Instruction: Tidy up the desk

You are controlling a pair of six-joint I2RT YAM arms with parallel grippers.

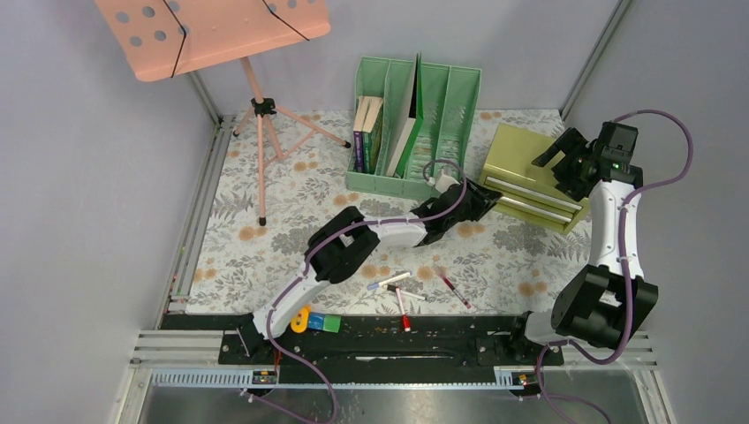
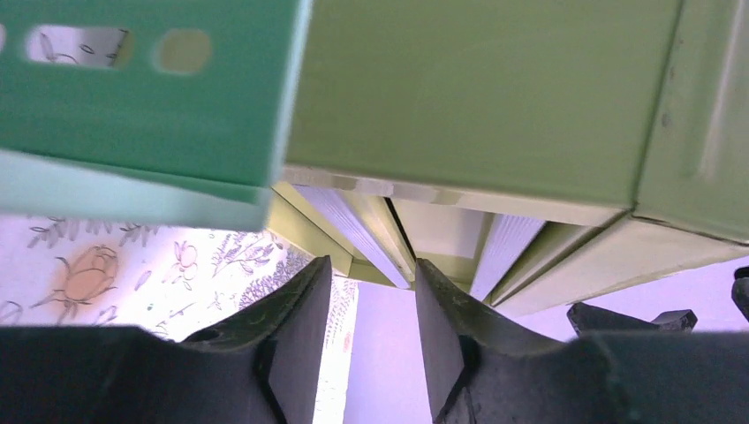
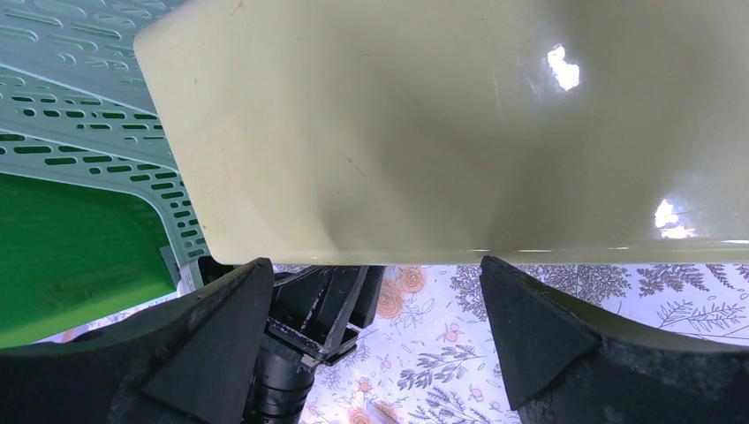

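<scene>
An olive-green drawer cabinet (image 1: 517,150) stands right of a mint file organizer (image 1: 375,181), which holds books (image 1: 371,132) and a green folder (image 1: 404,115). My left gripper (image 1: 484,198) is at the cabinet's front left corner, beside the organizer; in the left wrist view its fingers are apart near the pale drawer handles (image 2: 353,230), with nothing seen between them. My right gripper (image 1: 552,159) stands open over the cabinet top (image 3: 424,124).
Several pens (image 1: 450,287) lie loose at the front of the desk, near yellow, blue and green items (image 1: 327,321) at the front edge. A pink music stand (image 1: 261,177) occupies the back left. The left middle is clear.
</scene>
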